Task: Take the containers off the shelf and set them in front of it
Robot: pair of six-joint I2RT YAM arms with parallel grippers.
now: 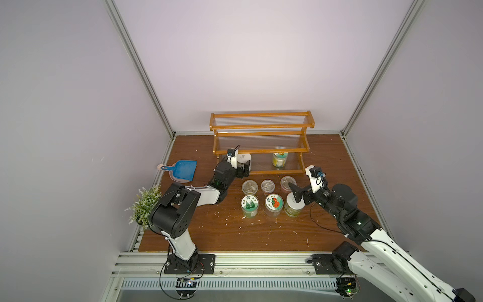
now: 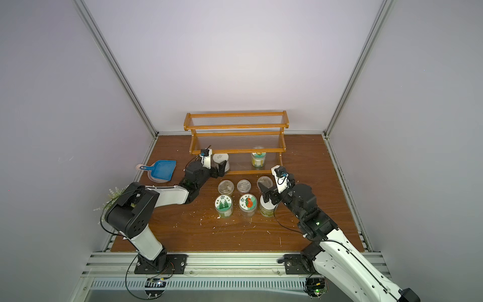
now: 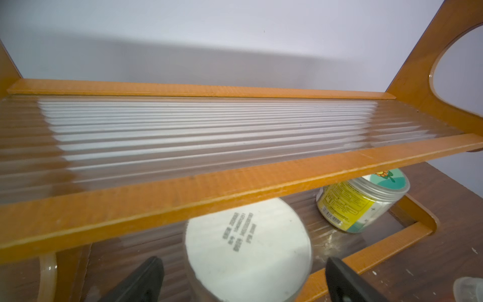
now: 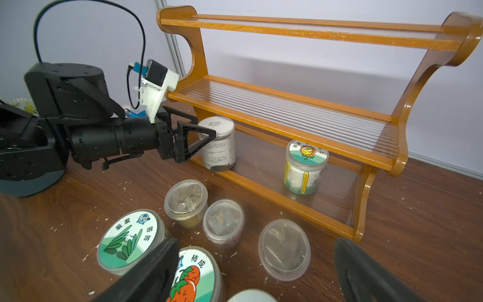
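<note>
On the bottom level of the wooden shelf (image 4: 281, 108), at its left end, stands a clear jar with a white lid (image 3: 249, 246). My left gripper is open, one finger on either side of this jar in the left wrist view; contact cannot be made out. Dark contents show low in the jar (image 4: 218, 151) from the right wrist view. Another jar with a sunflower lid (image 4: 306, 168) stands at the same level's right end. My right gripper (image 1: 297, 193) is open above the front jars, apart from the shelf, and nothing is held in it.
Small clear tubs (image 4: 224, 221) stand before the shelf, and larger jars with picture lids (image 4: 128, 241) in front of them. A blue dustpan (image 1: 184, 170) and a plant (image 1: 146, 203) are at the left. The shelf's middle level (image 3: 216, 125) overhangs the white-lidded jar.
</note>
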